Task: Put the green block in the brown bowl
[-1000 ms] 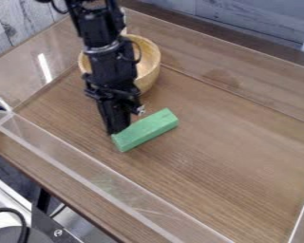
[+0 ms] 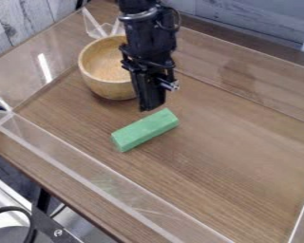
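Note:
The green block (image 2: 144,131) lies flat on the wooden table near the middle of the view, long and set at a slant. Behind it and to the left stands the brown bowl (image 2: 102,68), a light tan round one, its inside looking empty where it shows. My dark gripper (image 2: 156,95) points down from the top of the view, its tips just behind the block in the picture and apart from it. It covers part of the bowl's right side. No held object shows at its tips, but its dark fingers blend together, so their spread is unclear.
Bare table (image 2: 231,142) stretches across the right and front. Black cables (image 2: 22,218) hang at the lower left, off the table's edge. A clear plastic strip (image 2: 98,176) runs along the left front edge.
My gripper has moved from the left of the block, back and to the right, past the bowl's right side. The block and bowl stay in place.

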